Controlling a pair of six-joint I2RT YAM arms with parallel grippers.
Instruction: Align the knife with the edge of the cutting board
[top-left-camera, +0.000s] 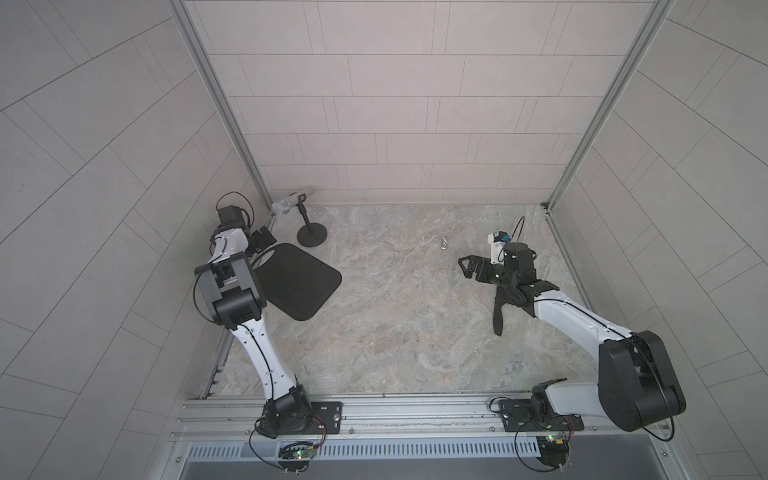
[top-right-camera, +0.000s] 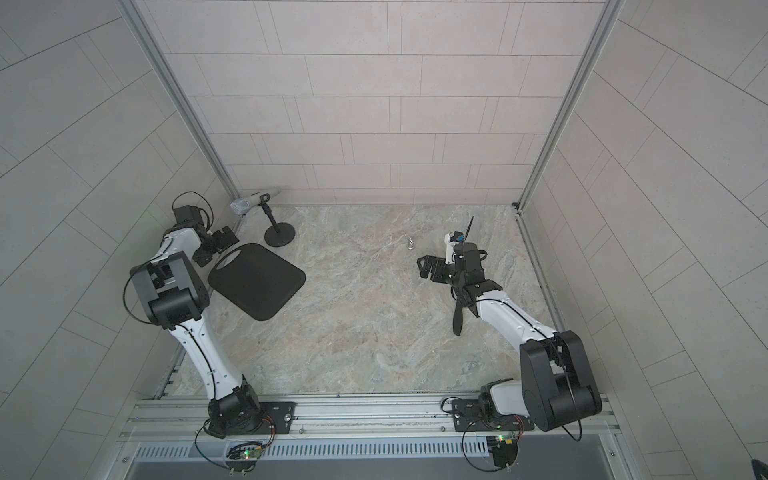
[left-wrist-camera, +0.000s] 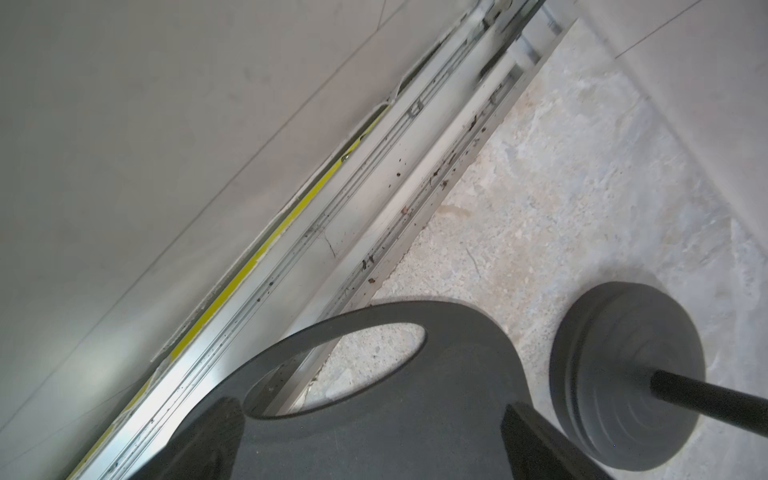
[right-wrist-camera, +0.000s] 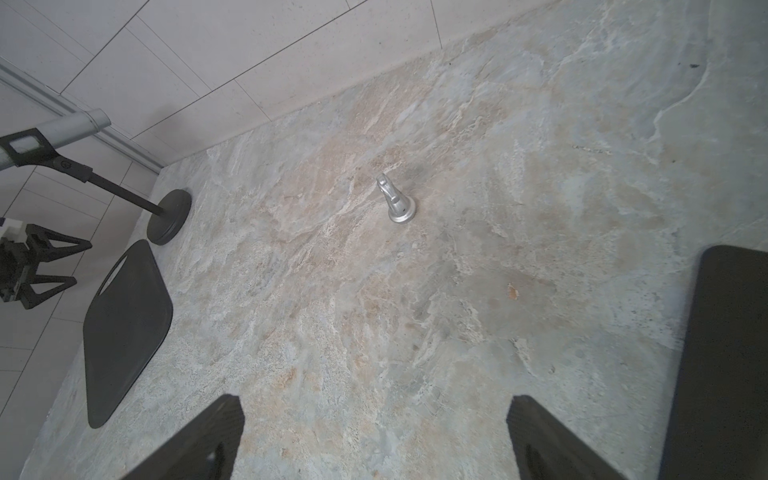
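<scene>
The black cutting board lies flat and turned at an angle on the left of the table, its oval handle slot toward the left wall. Beside that slot end, my left gripper stands open; its fingers frame the board in the left wrist view. My right gripper hangs open above the right side, nothing between its fingers. Below the right arm lies a dark flat object, partly hidden, perhaps the knife. The right wrist view shows a dark, round-cornered object at its edge.
A stand with a round black base is just behind the board, with a grey item on top. A small silver piece sits at the back right of centre. The table's middle is clear.
</scene>
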